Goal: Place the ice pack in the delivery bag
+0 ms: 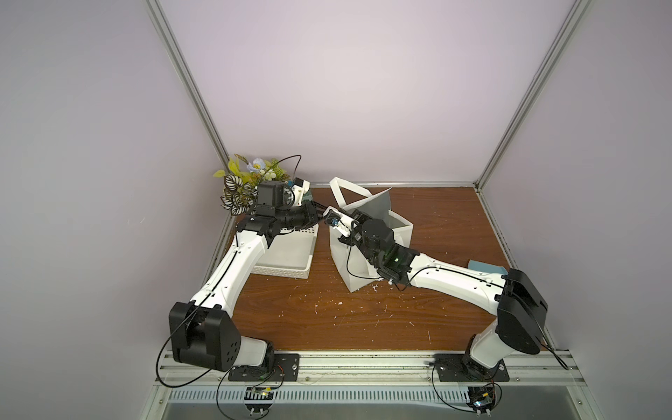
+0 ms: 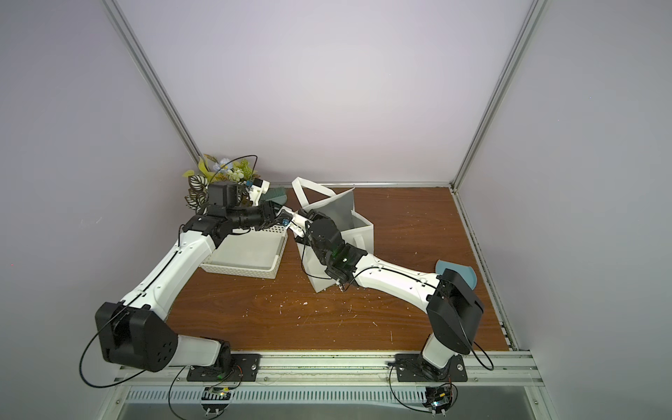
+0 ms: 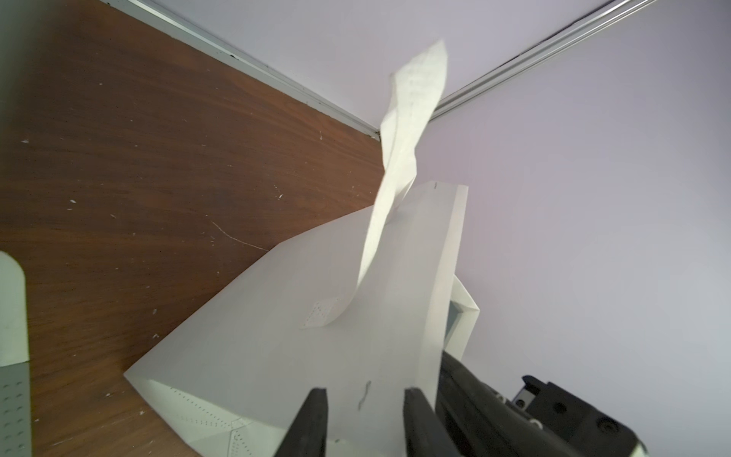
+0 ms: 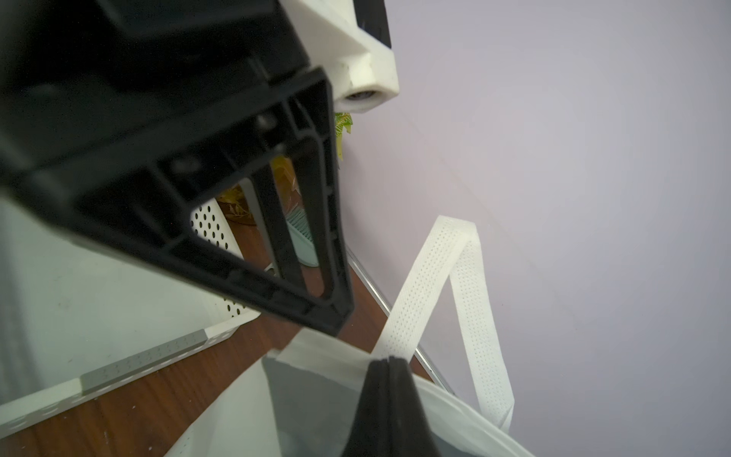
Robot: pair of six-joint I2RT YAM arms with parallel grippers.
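The white delivery bag (image 1: 360,266) stands mid-table, its handle strap (image 3: 411,114) upright in the left wrist view and its grey-lined flap (image 1: 378,203) raised. My left gripper is at the bag's upper left, fingers apart, white bag fabric behind them; I cannot tell that anything is held. My right gripper is shut at the bag's top edge, close to the left one; whether it pinches the bag's edge is unclear. I cannot identify an ice pack with certainty; the bag's interior is mostly hidden.
A white perforated basket (image 1: 283,262) sits left of the bag, flowers (image 1: 245,175) behind it. A teal item (image 2: 455,273) lies at the right edge. The table's front strip and back right are clear. The two arms nearly touch over the bag.
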